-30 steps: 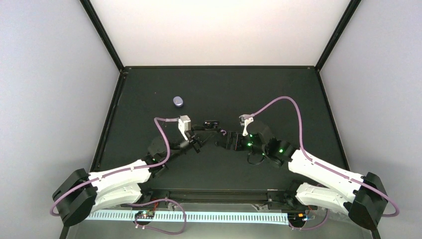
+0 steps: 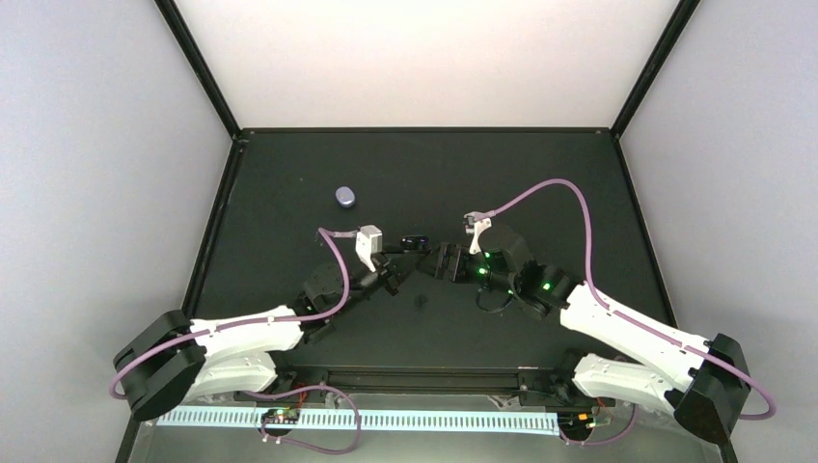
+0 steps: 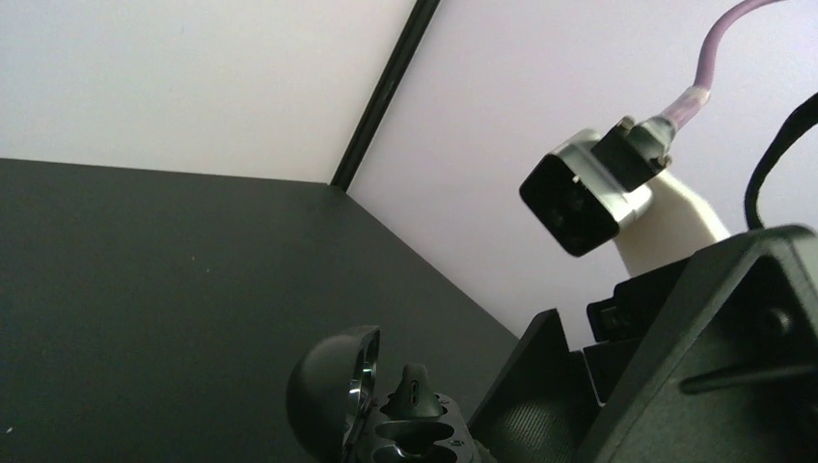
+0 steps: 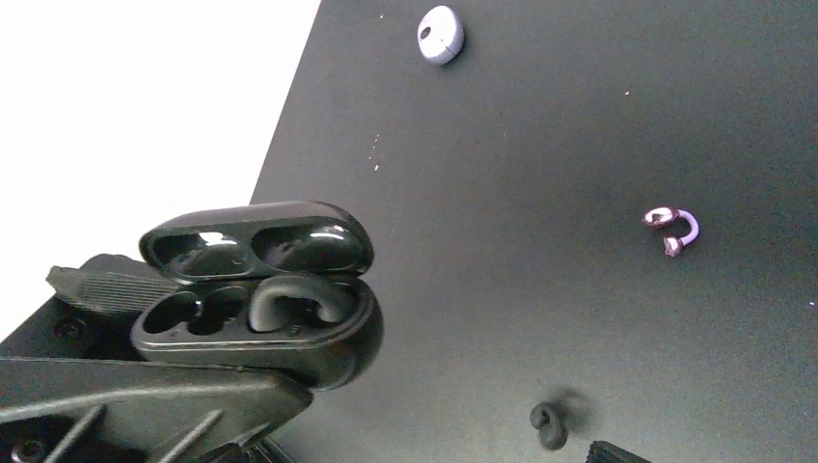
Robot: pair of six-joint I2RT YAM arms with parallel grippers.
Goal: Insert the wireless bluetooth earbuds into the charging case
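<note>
The black charging case [image 4: 338, 357] is held in the air by my left gripper [image 2: 413, 253], which is shut on it. Its lid [image 4: 256, 227] is up. In the right wrist view, a black earbud [image 4: 289, 289] sits in the right-hand slot; the left-hand slot [image 4: 174, 311] is empty. My right gripper is open beside the case, its fingertips [image 4: 617, 453] at the bottom edge. In the left wrist view, one of its fingers [image 3: 540, 400] is close to the case. Another black earbud [image 4: 550, 426] lies on the table.
A purple earbud [image 4: 687, 228] lies on the table, and a pale purple case [image 2: 345, 197] rests toward the back left. The two arms' ends are very close together at the middle. Much of the black table [image 2: 540, 174] behind them is bare.
My left gripper has shifted slightly right with the case, closer to the right gripper. The right gripper has moved slightly toward the back, and the purple earbud is now covered in the top view.
</note>
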